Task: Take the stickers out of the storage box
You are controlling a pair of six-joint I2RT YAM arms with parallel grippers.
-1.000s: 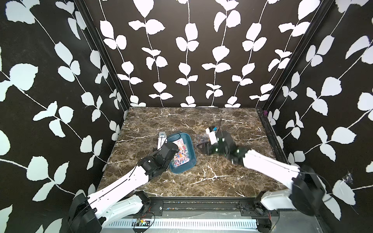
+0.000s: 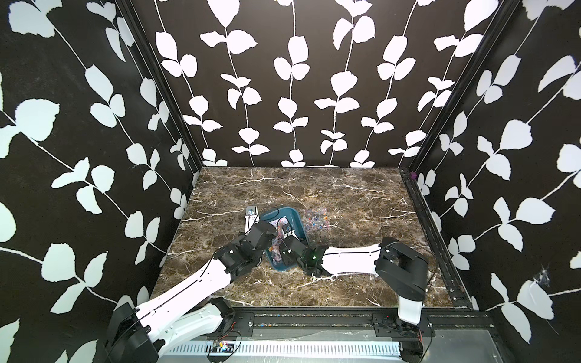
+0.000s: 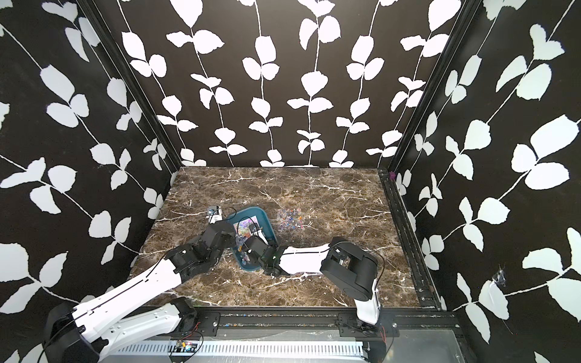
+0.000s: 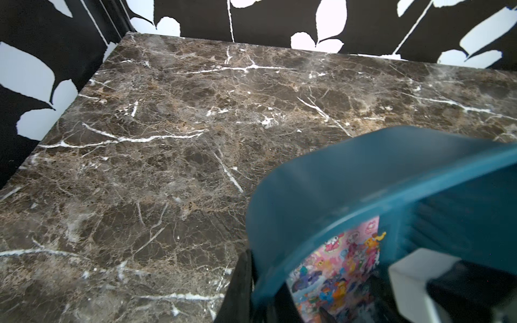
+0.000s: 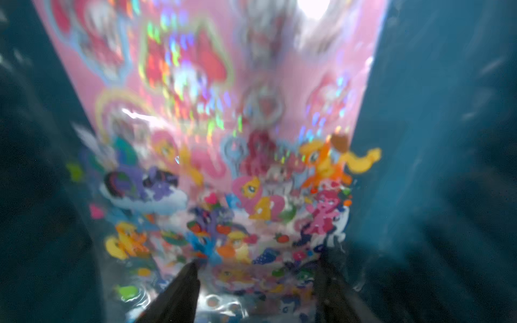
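A teal storage box (image 2: 289, 214) sits mid-table, pink, colorful sticker sheets (image 3: 245, 225) inside. My left gripper is at the box's left side, its fingertips at the rim, largely hidden by it; the rim seems to lie at or between the fingers. My right gripper reaches down inside the box over the glossy stickers (image 5: 237, 188), its two fingers apart, blurred at the bottom of the right wrist view. I cannot tell whether a sheet is between its tips.
A clear sheet of small colorful stickers (image 2: 317, 219) lies right of the box on the marble table (image 2: 369, 205). The back and right of the table are otherwise clear. Patterned walls enclose three sides.
My right arm has swept left from the right side of the table down into the box. The left arm and the box have barely moved.
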